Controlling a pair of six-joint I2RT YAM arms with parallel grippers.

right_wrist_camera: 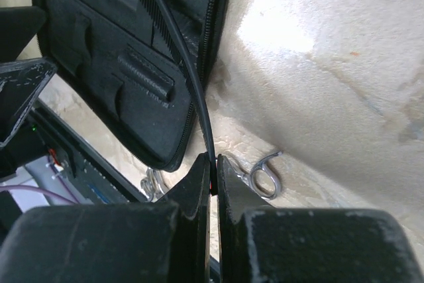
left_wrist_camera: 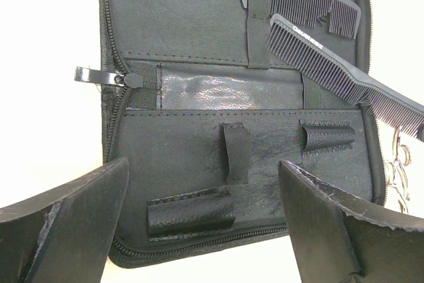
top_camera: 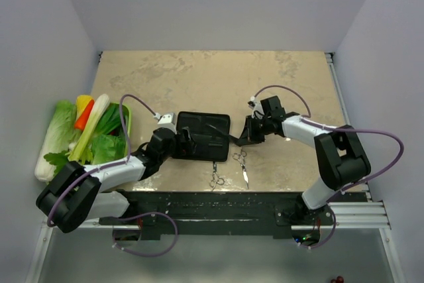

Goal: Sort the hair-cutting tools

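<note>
The black case (top_camera: 199,117) lies unzipped and flat on the table. One dark comb (left_wrist_camera: 298,1) is tucked under the strap of its far half. A second black comb (left_wrist_camera: 331,67) slants across the case's right edge; its outer end is between the fingertips of my right gripper, shut on it. Over the near half, my left gripper is open with nothing between its fingers. One pair of scissors (top_camera: 215,178) lies in front of the case, and another pair (top_camera: 240,157) is just right of its front corner.
A green basket of vegetables (top_camera: 129,114) stands at the left, behind the left arm. The table (top_camera: 218,81) is otherwise bare behind the case and to its right. A dark rail (top_camera: 212,202) runs along the front edge.
</note>
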